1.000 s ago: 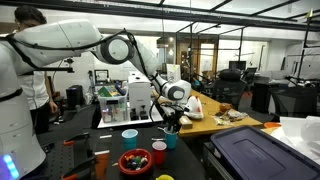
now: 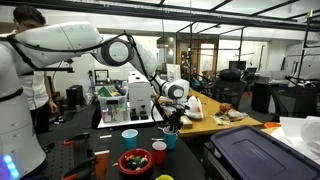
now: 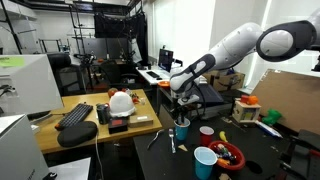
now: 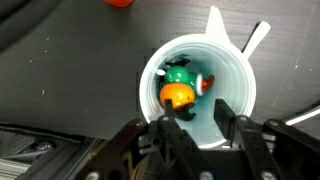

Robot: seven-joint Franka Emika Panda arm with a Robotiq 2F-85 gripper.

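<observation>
A light blue cup [image 4: 204, 98] fills the middle of the wrist view; in exterior view 1 the same cup [image 2: 170, 142] stands on the dark table, and in exterior view 2 the cup [image 3: 181, 132] is under the arm. Inside it lie a green toy [image 4: 177, 75] and an orange piece [image 4: 178, 95], with something small and red beside them. My gripper is directly above the cup's near side, its two fingers apart. Nothing shows clamped between them. How deep the fingertips reach relative to the rim is hard to tell.
Nearby are a red bowl [image 2: 135, 163] with several items, a second blue cup [image 2: 130, 138], a red cup [image 2: 159, 152] and a yellow cup [image 2: 164, 177]. A white spoon-like utensil [image 4: 257, 38] lies by the cup. A large dark tray [image 2: 262, 155] takes up the right.
</observation>
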